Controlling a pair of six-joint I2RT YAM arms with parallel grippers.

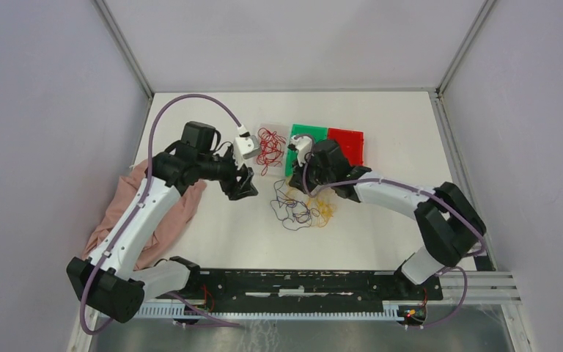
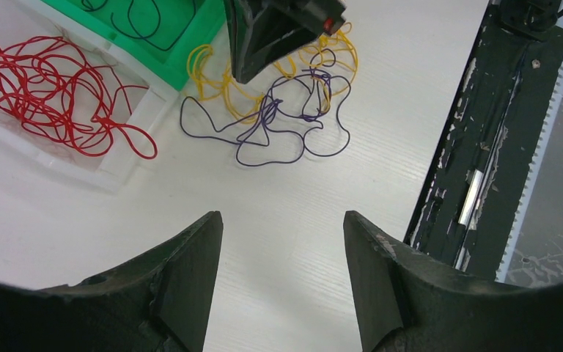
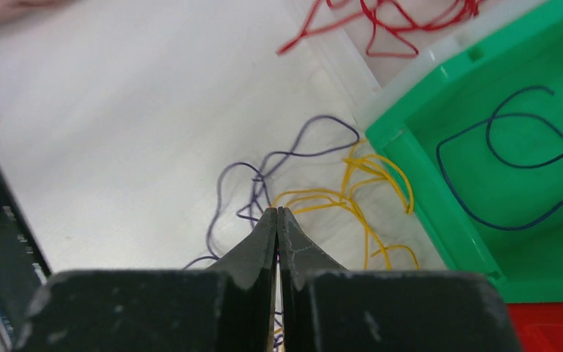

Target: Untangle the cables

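A dark purple cable [image 2: 271, 163] and a yellow cable [image 2: 227, 92] lie tangled together on the white table, in front of the green bin [image 3: 425, 198]. Over the tangle's back part, close to that bin, my right gripper points down with its fingers pressed together. Purple and yellow strands run beneath it; whether one is pinched at the tips cannot be made out. To the left of the tangle, above bare table, my left gripper is open and empty.
Red cable [image 2: 44, 95] fills a white bin [image 2: 128, 150], with one loop over its rim. A dark cable [image 3: 498, 121] lies in the green bin. Right of that stands a red bin [image 1: 348, 143]. Pink cloth [image 1: 172, 220] covers the left side; the table's front is clear.
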